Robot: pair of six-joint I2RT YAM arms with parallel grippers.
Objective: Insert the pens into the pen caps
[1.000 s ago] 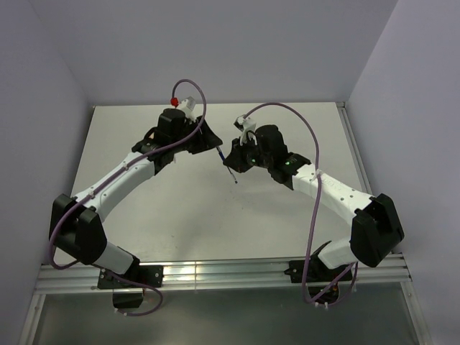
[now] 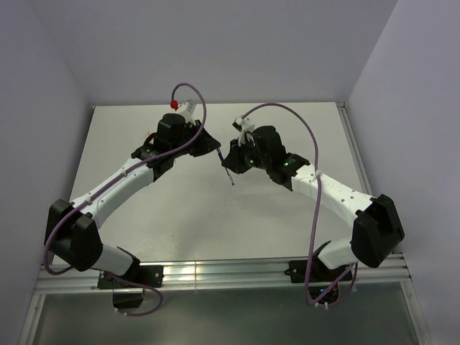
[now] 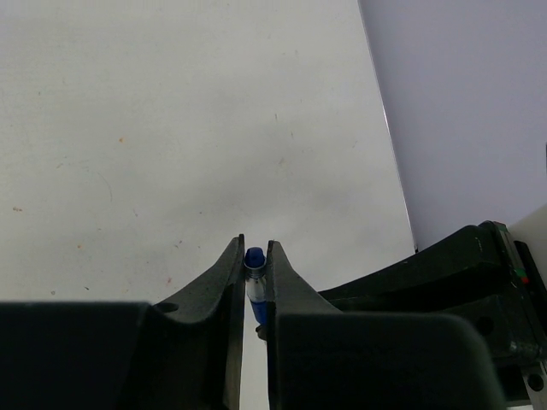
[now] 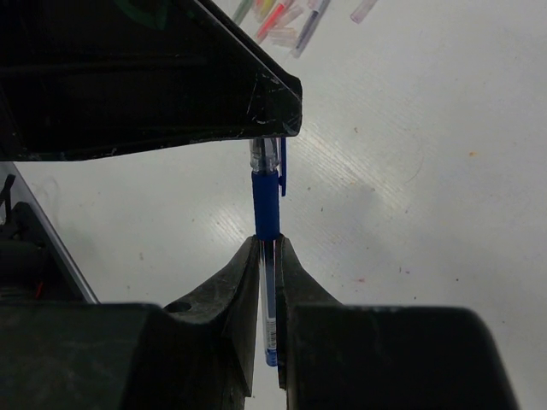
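A blue pen (image 2: 230, 175) (image 4: 269, 299) hangs between my grippers above the white table. My left gripper (image 2: 216, 146) is shut on its upper end, where a clear cap with blue clip (image 4: 280, 166) shows just below the left fingers in the right wrist view. My right gripper (image 2: 226, 162) is shut on the pen's barrel, below the blue grip. The pen and cap line up; whether the cap is fully seated I cannot tell.
Several loose coloured pens and clear caps (image 4: 282, 34) lie on the table (image 2: 180, 215), mostly behind the left arm in the top view. The table's front half is clear. Walls stand at both sides and the back.
My left gripper and arm are slightly further left and nearer the table's front than a second ago; the pen's lower end sits a little further left. The right arm is nearly still.
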